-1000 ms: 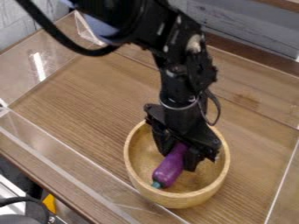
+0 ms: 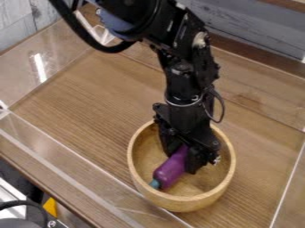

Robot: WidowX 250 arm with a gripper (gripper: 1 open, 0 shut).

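Observation:
A purple object with a teal tip (image 2: 169, 170) lies tilted inside a tan bowl (image 2: 205, 195) at the lower middle. My black gripper (image 2: 187, 151) reaches down into the bowl over the upper end of the purple object. Its fingertips are dark and overlap, so I cannot tell whether they hold it.
The wooden tabletop (image 2: 84, 107) is clear to the left and right of the bowl. Clear plastic edges run along the left and right, with a white wall at the back. A yellow item and a cable sit at the lower left corner.
The arm has shifted slightly, and the purple object's near end has risen a little and moved left within the bowl.

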